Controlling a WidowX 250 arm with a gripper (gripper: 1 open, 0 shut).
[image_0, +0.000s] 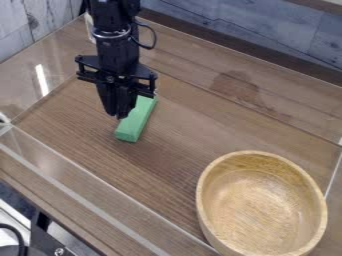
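Note:
A black robot arm reaches down from the top left, its gripper hanging over the wooden table just left of and above a green rectangular block. The block lies flat and lengthwise toward the back. The gripper's fingers are dark and small in this view, so their state is hard to make out.
A large round light-wood bowl sits at the front right. The middle and back right of the table are bare. A grey wall stands at the far left, and dark cables lie off the table's lower left edge.

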